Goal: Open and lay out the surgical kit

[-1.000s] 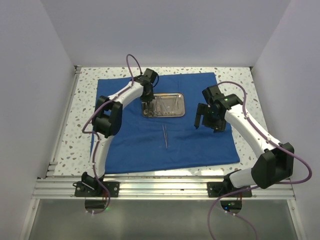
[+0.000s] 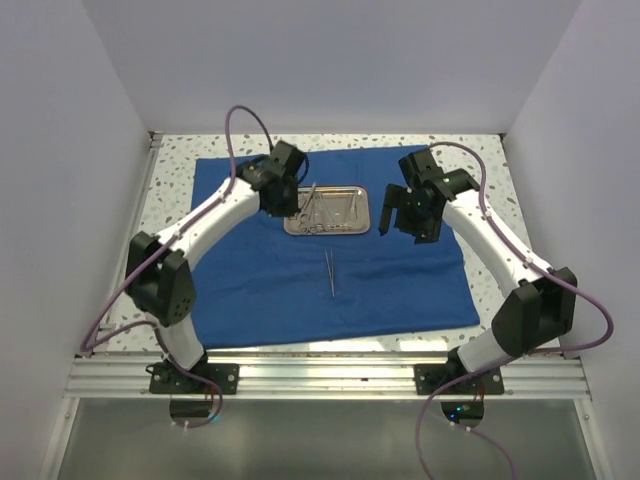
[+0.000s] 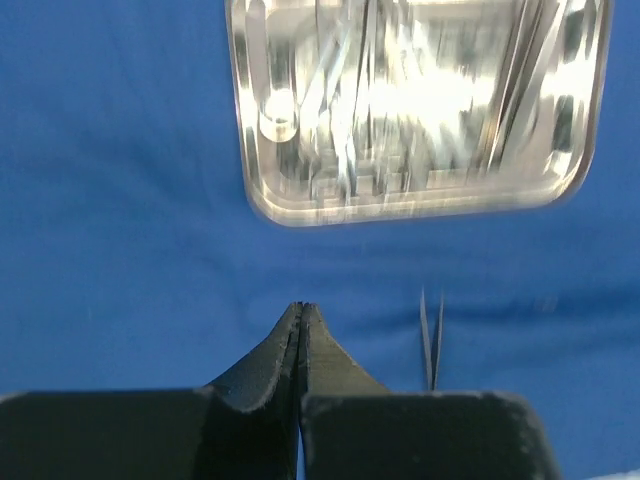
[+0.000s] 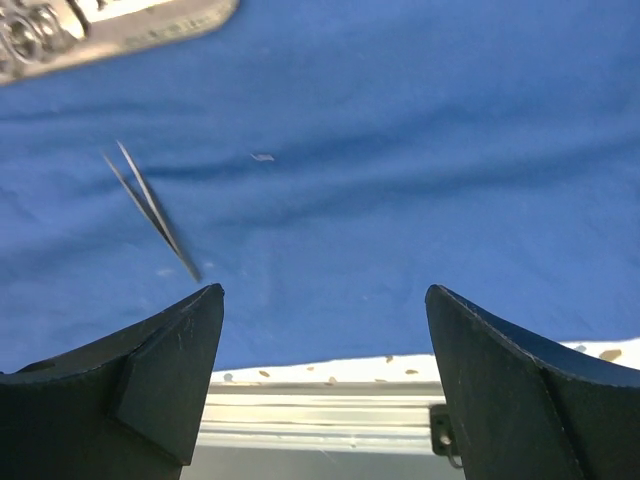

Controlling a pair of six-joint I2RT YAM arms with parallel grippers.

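A steel tray [image 2: 357, 225] of surgical instruments sits on the blue cloth [image 2: 260, 300], with tweezers [image 2: 331, 274] lying below it; both also show in the left wrist view. My left gripper [image 2: 286, 208] hangs at the tray's left edge, shut with nothing visible between its tips. My right gripper [image 2: 406, 220] is right of the tray, open and empty; in the right wrist view its fingers frame bare cloth, with the tweezers [image 4: 160, 220] to the upper left.
The lower part of the cloth is clear apart from the tweezers. A speckled table edge [image 2: 150, 300] surrounds the cloth, with a metal rail [image 2: 320, 363] along the front.
My left gripper has pulled back out of the tray, toward the lower left, and is blurred with motion. My right gripper has moved up and slightly left.
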